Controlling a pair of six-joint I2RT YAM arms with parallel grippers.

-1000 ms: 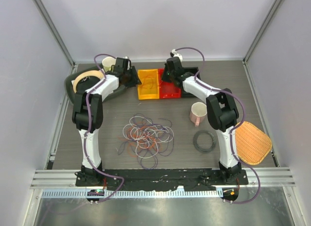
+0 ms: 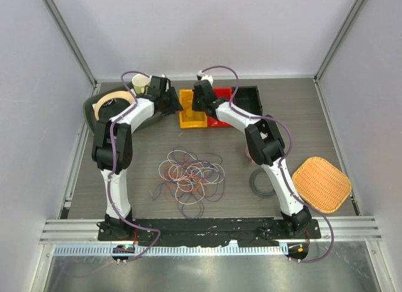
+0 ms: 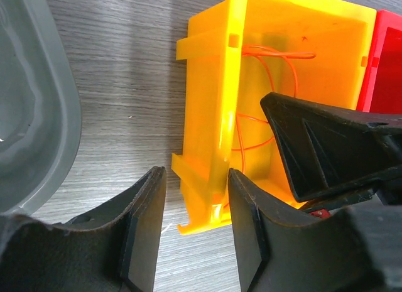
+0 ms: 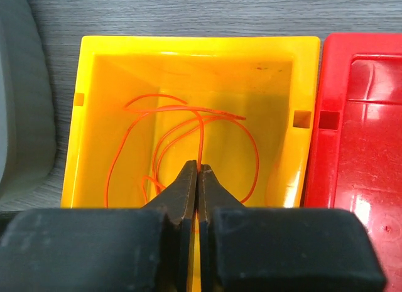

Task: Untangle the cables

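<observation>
Loops of orange cable (image 4: 251, 147) lie in the yellow bin (image 4: 304, 72). My right gripper is over this bin, shut on the orange cable, one strand of which runs up to its fingertips. In the left wrist view the left gripper straddles the left side wall of the yellow bin (image 3: 210, 116), shut on that wall near the front corner. A tangle of white, orange and dark purple cables (image 2: 188, 179) lies on the table near the front. The dark right gripper partly covers the bin in the left wrist view.
Beside the yellow bin stand a red bin (image 2: 221, 93) and a black bin (image 2: 250, 97). A grey tub (image 2: 91, 110) is at the left. On the right are a dark cable coil (image 2: 254, 182), a woven tray (image 2: 322, 185) and a mug mostly hidden by the right arm.
From above the red bin, my right gripper has moved left to the yellow one, bringing the orange cable along. The right arm now covers most of the mug. My left arm has barely shifted.
</observation>
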